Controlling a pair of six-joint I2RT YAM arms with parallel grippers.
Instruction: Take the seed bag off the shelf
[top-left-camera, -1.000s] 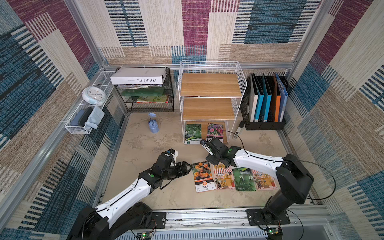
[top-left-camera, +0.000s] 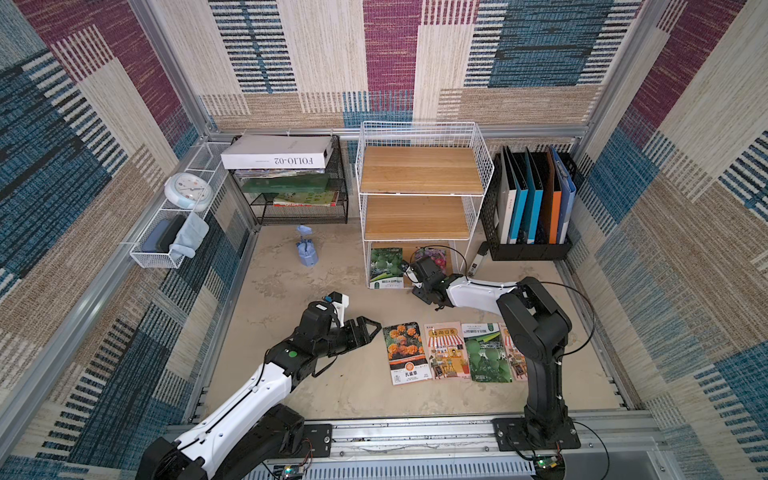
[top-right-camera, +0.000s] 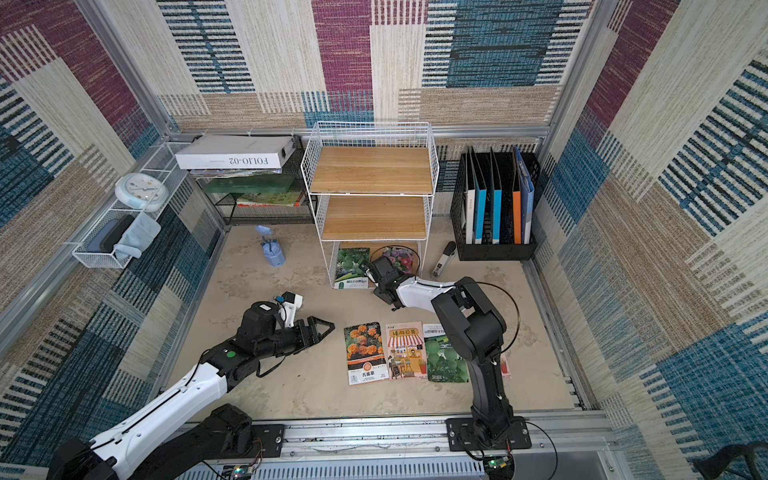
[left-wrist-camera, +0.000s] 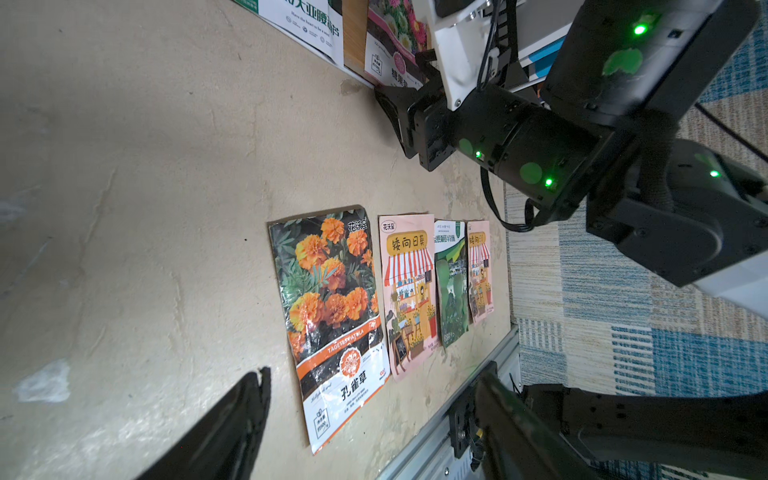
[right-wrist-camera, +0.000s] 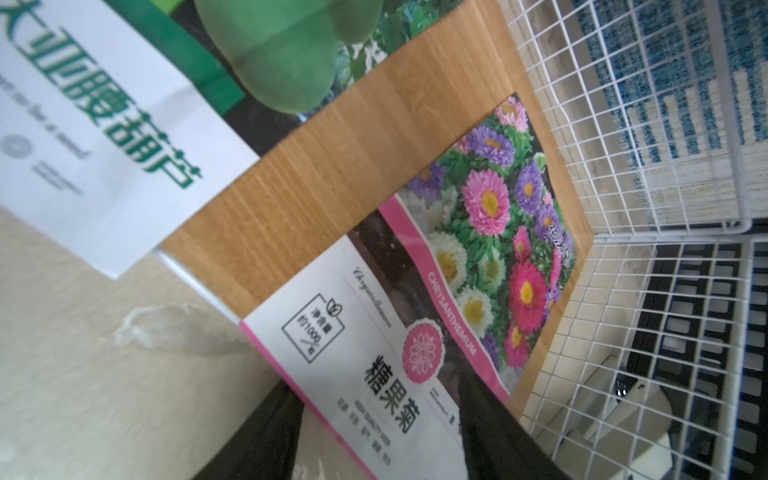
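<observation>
On the bottom wooden board of the white wire shelf (top-left-camera: 424, 216) lie a green gourd seed bag (top-left-camera: 386, 265) and a pink chrysanthemum seed bag (right-wrist-camera: 480, 264). My right gripper is at the front of that board, its parted fingers low over the chrysanthemum bag's white lower end; whether they touch it I cannot tell. My left gripper (top-left-camera: 364, 330) stands open over the table, left of a row of seed bags (left-wrist-camera: 326, 320) lying near the front, with nothing between its fingers.
A black rack of folders (top-left-camera: 528, 249) and a marker (top-right-camera: 444, 257) are at the right. A black mesh shelf (top-left-camera: 296, 214) and a blue bottle (top-left-camera: 307, 252) stand at the left. The table's left middle is clear.
My right gripper has moved toward the back into the bottom shelf's front, and its arm has swung inward. My left arm has shifted slightly over the last second.
</observation>
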